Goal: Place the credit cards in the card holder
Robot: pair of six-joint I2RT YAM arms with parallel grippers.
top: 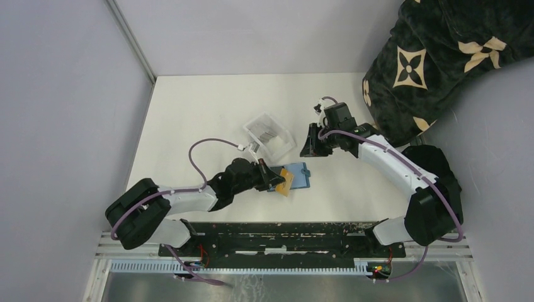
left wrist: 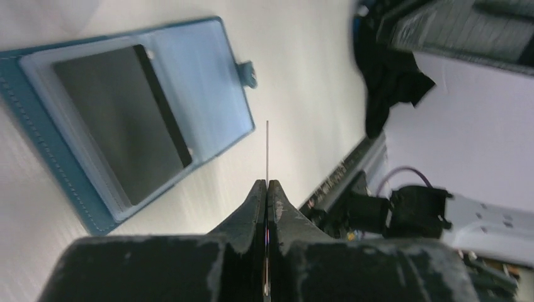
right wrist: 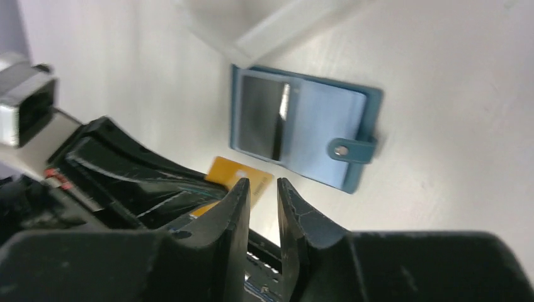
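Observation:
The orange card (top: 285, 182) is pinched in my left gripper (top: 278, 181), over the near side of the blue card holder (top: 300, 174). In the left wrist view the card (left wrist: 267, 151) shows edge-on as a thin line rising from the closed fingertips. The holder (left wrist: 200, 66) lies spread on the table, a dark panel under its clear sleeve. From the right wrist view, the card (right wrist: 254, 178) angles beside the holder's near edge, partly behind the left fingers. My right gripper is parted with nothing between its fingers; from above, the right gripper (top: 305, 154) hovers behind and right of the holder.
A clear tray (top: 282, 149) sits just behind the holder, some dark-marked contents inside. A dark patterned cushion (top: 434, 69) fills the back right corner. Bare white table (top: 189, 126) lies to the left.

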